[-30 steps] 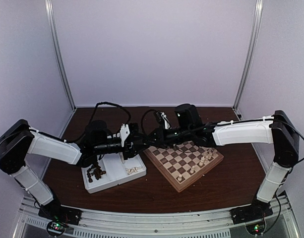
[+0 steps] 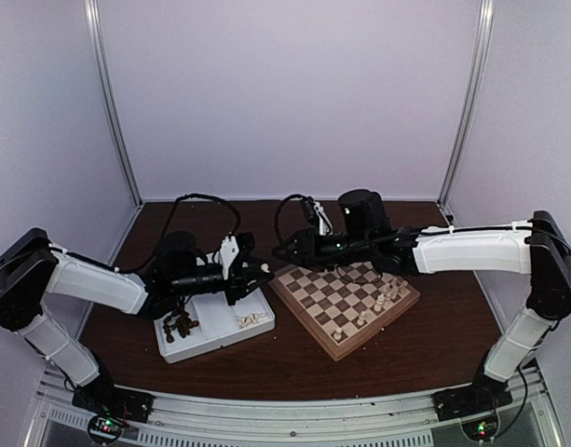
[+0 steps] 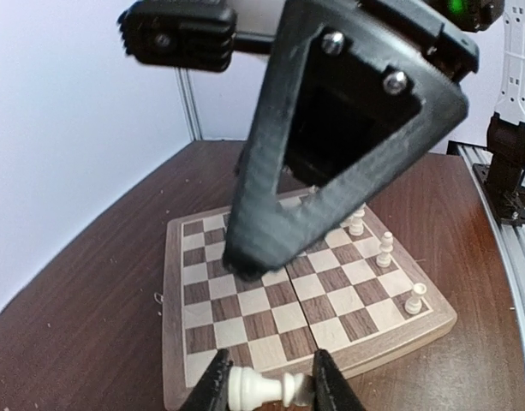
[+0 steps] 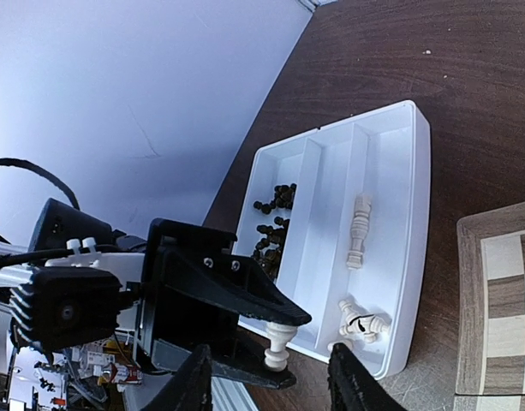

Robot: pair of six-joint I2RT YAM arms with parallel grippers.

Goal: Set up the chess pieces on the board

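Note:
My left gripper (image 2: 257,273) is shut on a white chess piece (image 4: 277,347), seen between its fingertips in the right wrist view and at the bottom of the left wrist view. My right gripper (image 2: 283,250) is above and right of it, apart from that piece; its fingertips at the bottom of the right wrist view stand apart with no piece held between them. The chessboard (image 2: 308,317) bears several white pieces along its near-right side (image 3: 414,300). The white tray (image 4: 416,171) holds white pieces (image 4: 359,231) and dark pieces (image 4: 271,244) in compartments.
The tray sits left of the board on the dark wooden table (image 2: 406,363), with a narrow strip of table between them. Bare table lies at the front and behind the tray. Light walls (image 2: 285,112) enclose the back and sides.
My right gripper has moved up and to the right, away from my left gripper. The white piece now shows at the left gripper's tips.

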